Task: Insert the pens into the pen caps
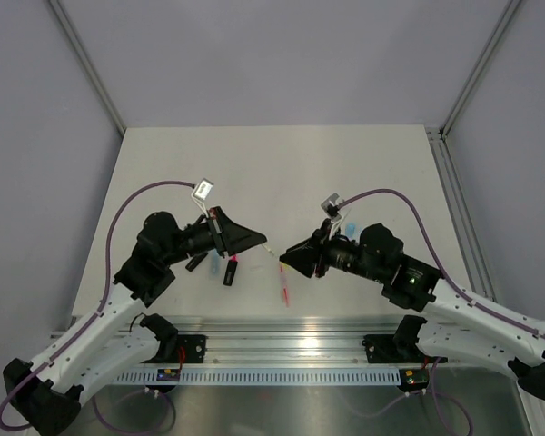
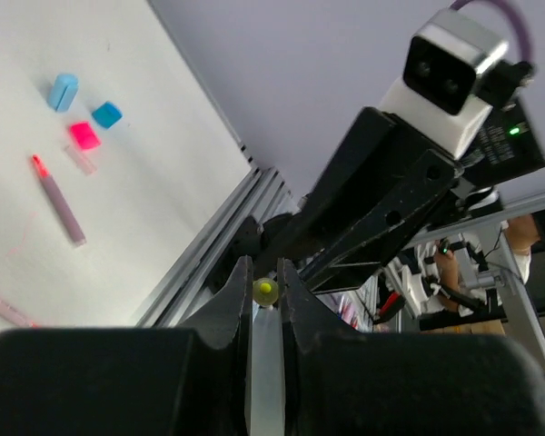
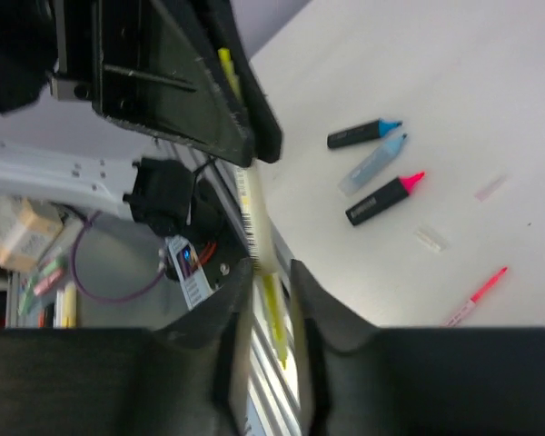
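Note:
In the top view my left gripper [image 1: 260, 238] is shut on a yellow pen [image 3: 254, 213], held in the air with its end pointing toward my right gripper [image 1: 287, 256]. The right wrist view shows a white barrel with yellow ends, hanging from the left fingers to between the right gripper's blurred fingers. In the left wrist view the pen's round yellow end [image 2: 265, 291] faces out between the fingers. Whether the right gripper's fingers touch the pen or stand apart from it is unclear.
On the white table lie black markers [image 3: 371, 204], a blue highlighter [image 3: 372, 163], a pink pen [image 3: 477, 295] and small clear caps [image 3: 431, 238]. Small blue and pink caps [image 2: 84, 135] lie in the left wrist view. The table's back half is clear.

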